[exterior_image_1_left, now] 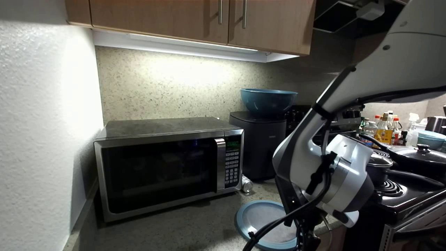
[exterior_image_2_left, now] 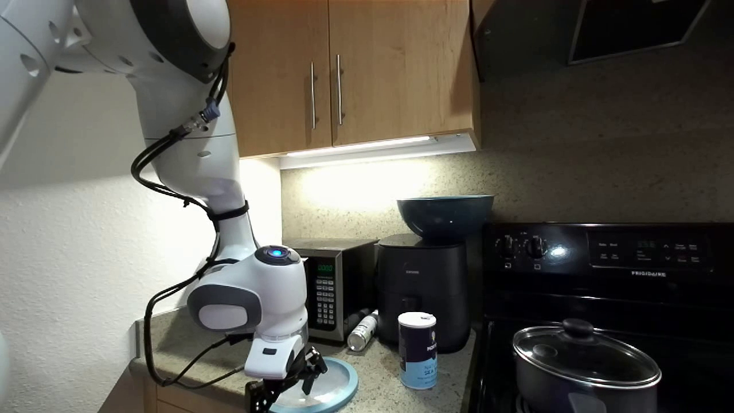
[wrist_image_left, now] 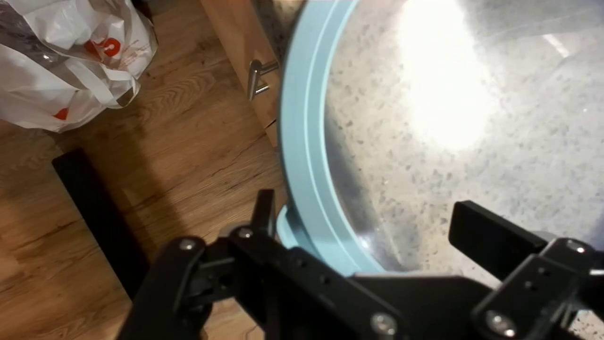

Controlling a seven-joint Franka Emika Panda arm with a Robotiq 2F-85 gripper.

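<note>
A round lid (wrist_image_left: 304, 127) with a light blue rim and a clear middle lies on the counter, close to its front edge. Its rim (exterior_image_2_left: 354, 382) is partly hidden behind the hand in exterior view 2. My gripper is open over the near part of the lid, nothing held. In the wrist view, one finger (wrist_image_left: 264, 212) shows just outside the rim beside a small blue tab, while the other finger (wrist_image_left: 492, 238) is over the clear middle. Whether either touches the lid, I cannot tell.
A microwave (exterior_image_1_left: 163, 167), a silver can (exterior_image_2_left: 362, 332) and a black appliance (exterior_image_2_left: 423, 289) topped by a blue bowl (exterior_image_2_left: 445, 215) stand behind. A blue canister (exterior_image_2_left: 418, 351) is right of the lid. Beyond is the stove with a lidded pot (exterior_image_2_left: 585, 365).
</note>
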